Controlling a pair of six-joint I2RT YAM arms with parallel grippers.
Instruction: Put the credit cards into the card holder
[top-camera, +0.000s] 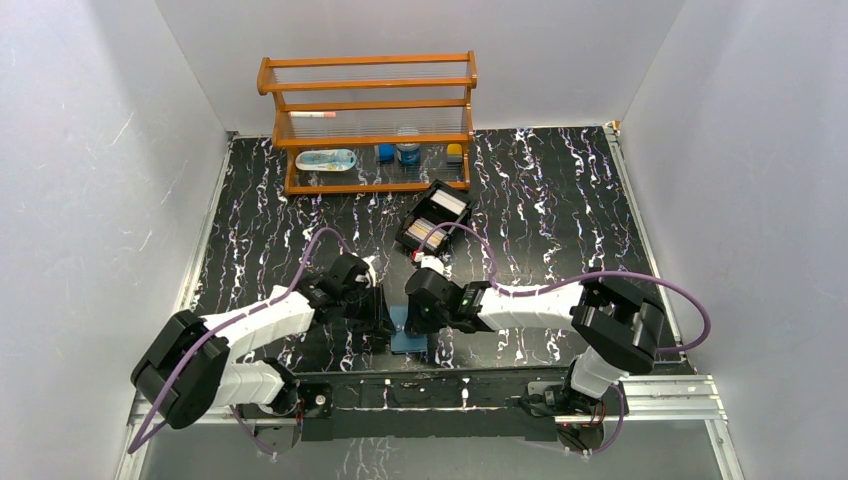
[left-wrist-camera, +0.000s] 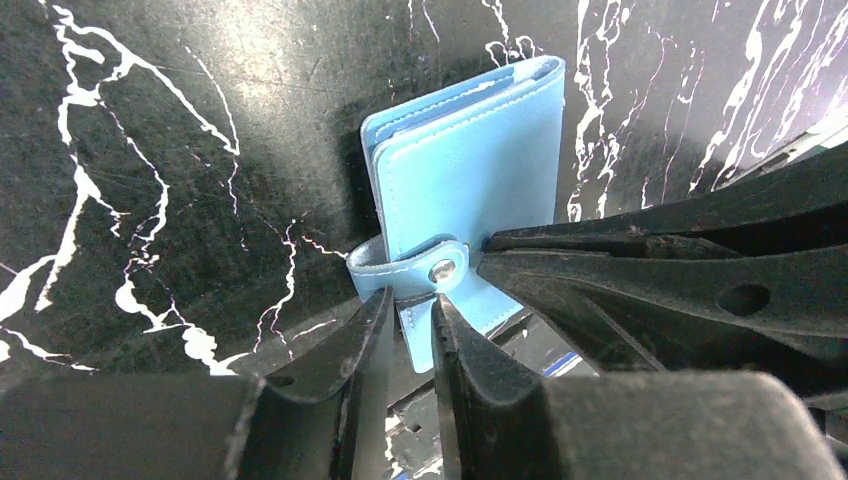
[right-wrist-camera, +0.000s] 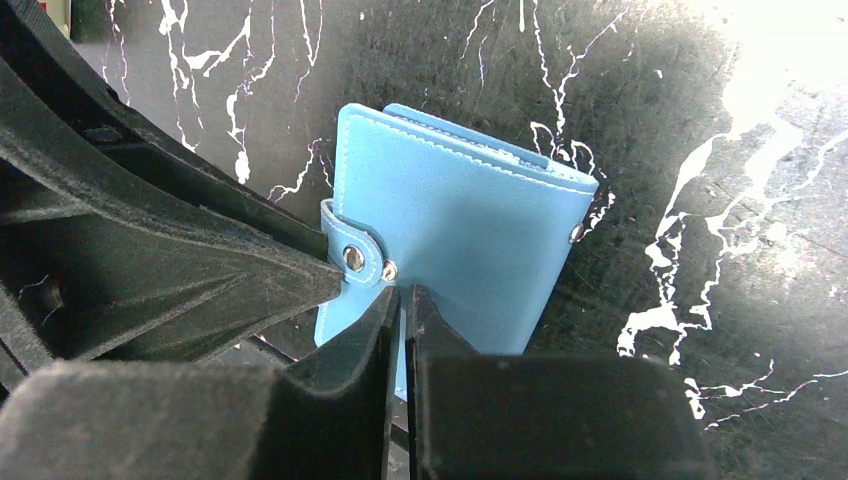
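Observation:
The light-blue card holder lies closed on the black marbled table, near its front edge; its cards are hidden. A short strap with a metal snap is folded over its side edge, beside a round stud on the cover. At that edge, my left gripper is shut on the strap, a slim gap showing between its fingers. My right gripper is shut, its tips touching the cover close to the stud; nothing clearly shows between them. Both grippers almost meet over the holder.
Behind the arms lies an open black case with light contents. At the back stands a wooden rack holding several small items. The table to the right is clear.

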